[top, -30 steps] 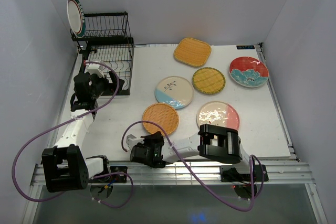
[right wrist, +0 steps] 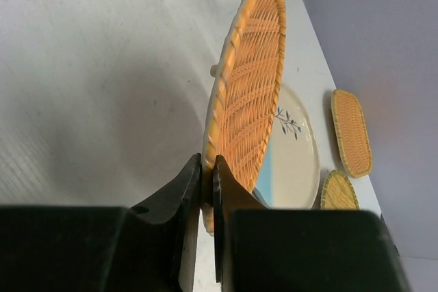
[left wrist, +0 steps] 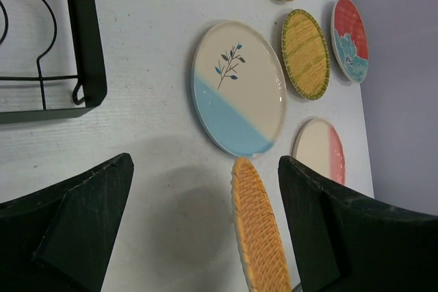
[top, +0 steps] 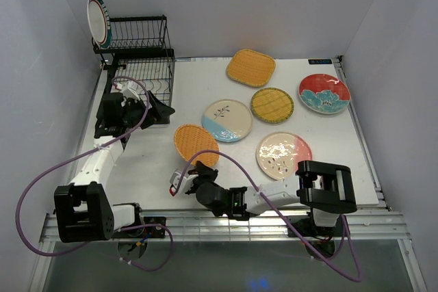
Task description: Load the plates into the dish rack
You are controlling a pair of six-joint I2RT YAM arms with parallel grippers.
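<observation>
My right gripper (top: 198, 172) is shut on the rim of an orange woven plate (top: 195, 140), lifted and tilted; in the right wrist view the plate (right wrist: 243, 94) stands nearly on edge between the fingertips. My left gripper (top: 154, 106) is open over the front of the dish rack (top: 142, 66), up and left of that plate; the plate's edge (left wrist: 256, 230) shows beyond its fingers in the left wrist view. One white plate with a dark rim (top: 98, 22) stands in the rack's upper tier at the left.
On the table lie a blue-white plate (top: 226, 120), a yellow plate (top: 272, 105), an orange square plate (top: 251, 67), a red-teal plate (top: 324, 93) and a pink-white plate (top: 284, 156). Walls border both sides.
My right gripper has raised and tilted the orange plate, moving it up and left. The left gripper has shifted slightly right.
</observation>
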